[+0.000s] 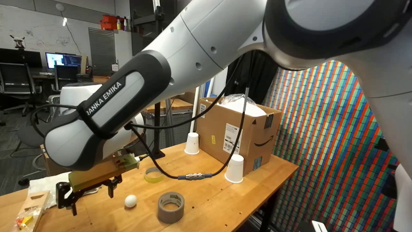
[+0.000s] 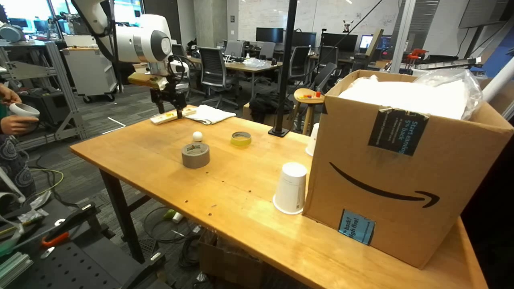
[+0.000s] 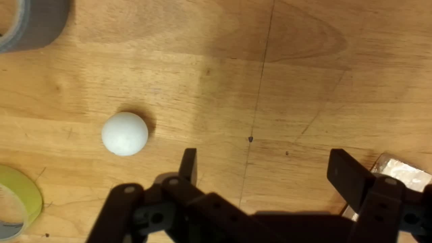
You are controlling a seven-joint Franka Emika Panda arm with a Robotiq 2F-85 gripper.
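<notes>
My gripper hangs above the left part of the wooden table (image 1: 208,201), its two fingers spread wide and only bare wood seen between them. A white ball (image 3: 124,133) rests on the table, outside the fingers, beyond the left finger (image 3: 188,166) in the wrist view. In exterior view 1 the ball (image 1: 130,200) lies to the right of the gripper (image 1: 92,203) and lower. A grey tape roll (image 1: 170,208) and a yellow tape roll (image 1: 153,175) lie farther right. Near the right finger in the wrist view shows a corner of the wooden tray (image 3: 405,176).
Two upside-down white cups (image 1: 234,169) stand by a large cardboard box (image 2: 400,178). A white cloth (image 2: 209,114) lies near the tray (image 2: 168,117) at the table's end. A black post (image 2: 284,72) rises at one edge. The table's middle is mostly clear.
</notes>
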